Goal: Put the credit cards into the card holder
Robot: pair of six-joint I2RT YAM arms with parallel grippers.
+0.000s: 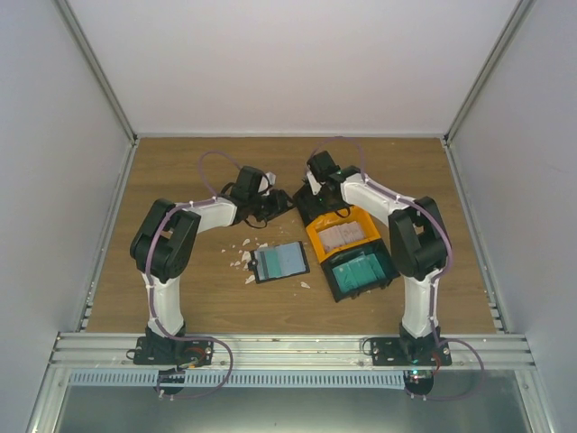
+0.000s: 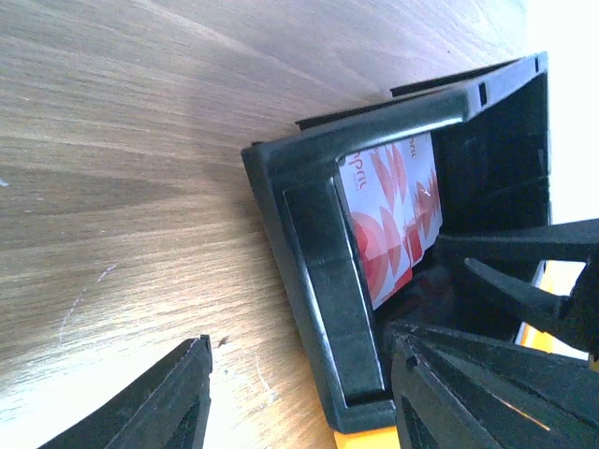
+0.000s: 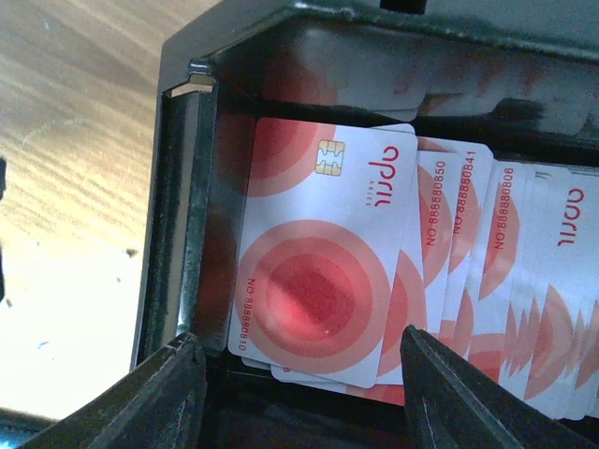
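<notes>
White cards with red circles [image 3: 314, 290] lie overlapping in a row inside the far black box [image 2: 323, 281]. Over them hovers my right gripper, its fingers parted and nothing between them. The left gripper is also open, its two fingers apart at the left end wall of that box; contact cannot be made out. Parts of the right gripper's dark fingers [image 2: 524, 295] reach in over the box in the left wrist view. Nearer the front lies the flat card holder [image 1: 279, 262], with blue-grey and green areas showing.
An orange box [image 1: 315, 242] with pinkish cards [image 1: 343, 235] adjoins the black one. In front of it stands another black box [image 1: 383, 262] holding green cards [image 1: 358, 271]. Small pale bits [image 1: 241, 255] lie left of the holder. Bare table is on the left.
</notes>
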